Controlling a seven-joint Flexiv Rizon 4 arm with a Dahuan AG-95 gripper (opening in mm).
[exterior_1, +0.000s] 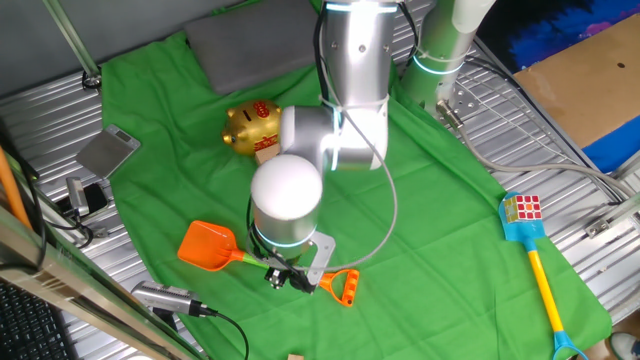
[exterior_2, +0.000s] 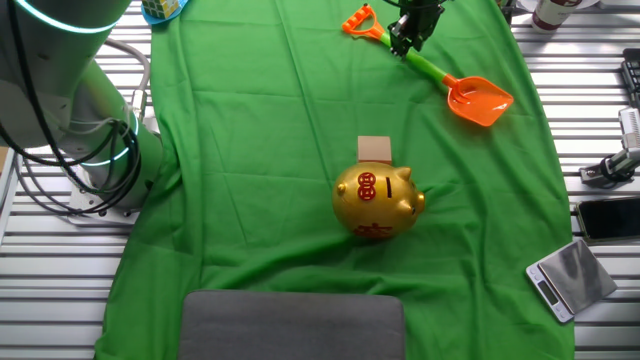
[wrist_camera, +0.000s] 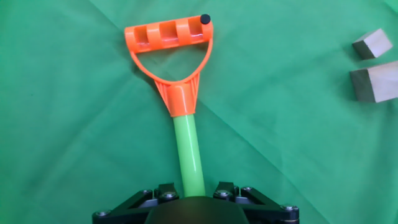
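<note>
An orange toy shovel blade (exterior_1: 207, 246) lies on the green cloth, joined by a green shaft (wrist_camera: 189, 149) to an orange D-shaped handle (wrist_camera: 180, 96). My gripper is over the shaft, its fingers open, one finger to each side with gaps between them and the shaft. In exterior view 2 the gripper (exterior_2: 408, 40) shows at the top edge, nearer the handle than the blade (exterior_2: 480, 101). How high the fingertips stand above the cloth cannot be told. The blade is outside the wrist view.
A gold piggy bank (exterior_2: 378, 203) stands by a wooden block (exterior_2: 374, 149). Two more blocks, one small (wrist_camera: 373, 44) and one larger (wrist_camera: 377, 82), lie right in the wrist view. A blue-and-yellow shovel (exterior_1: 541, 285) carries a puzzle cube (exterior_1: 522, 208). A scale (exterior_2: 571, 279) sits at the cloth's edge.
</note>
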